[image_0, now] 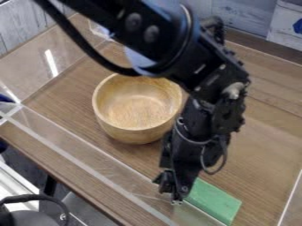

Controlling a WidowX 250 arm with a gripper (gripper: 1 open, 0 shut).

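Observation:
My black gripper (177, 185) hangs low in the middle of the camera view, its fingertips at the upper left end of a green rectangular object (216, 201) lying on the wooden table. The arm partly hides that object. Whether the fingertips touch it is unclear. The fingers are open as far as they show. A large wooden bowl (127, 108) sits to the upper left of the gripper, apart from it.
Clear plastic walls (79, 146) edge the wooden table (262, 115) at the left and front. Bare table lies to the right of the arm and left of the bowl.

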